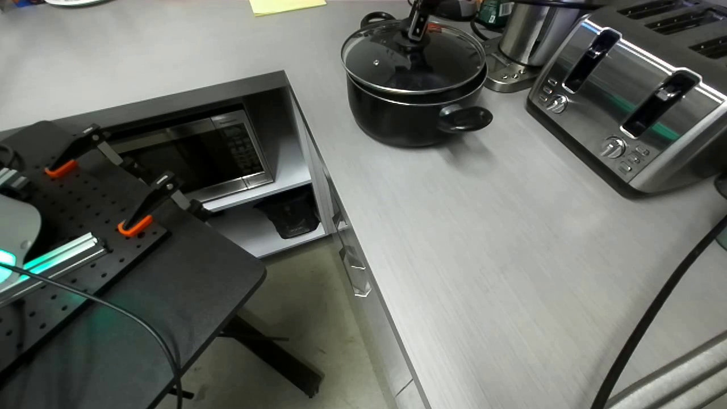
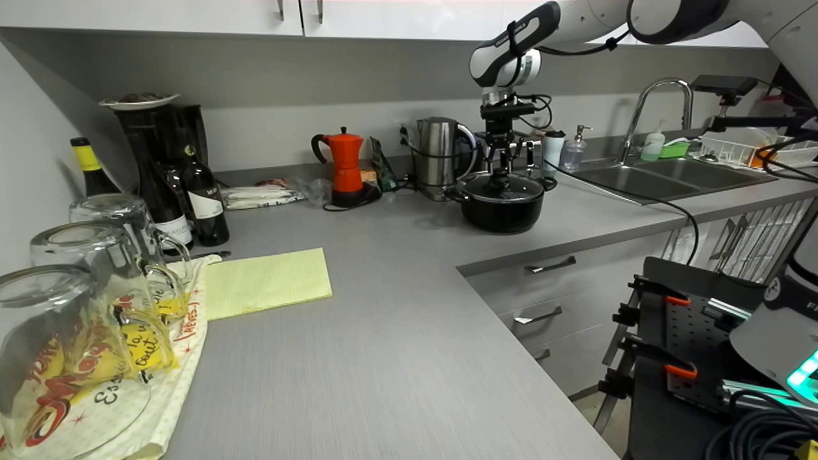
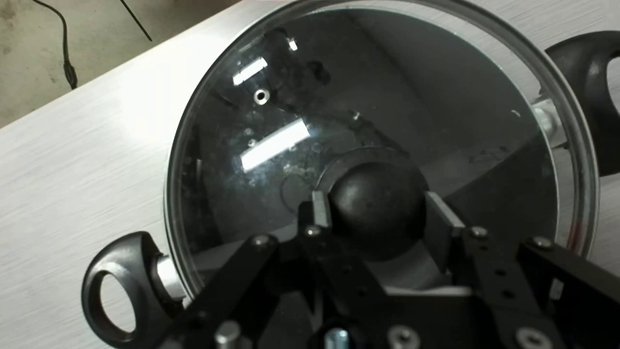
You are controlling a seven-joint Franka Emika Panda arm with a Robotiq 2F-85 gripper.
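Observation:
A glass lid (image 3: 401,81) with a steel rim and a round black knob (image 3: 378,195) covers most of the black pot (image 1: 402,119). My gripper reaches down onto the knob and is shut on it, one finger pad (image 3: 321,209) at either side. In the first exterior view the lid's front rim shows a little above the pot's rim with a dark band between; whether the rims touch, I cannot tell. The pot stands upright on the counter, its side handle (image 1: 465,119) pointing toward the toaster. The pot's inside is dark under the glass.
A steel toaster (image 1: 634,102) stands to the right of the pot, and a kettle (image 2: 442,157) is close behind it. The counter's edge drops off near the pot. Bare counter (image 1: 491,272) lies in front. A sink (image 2: 644,180) is farther right.

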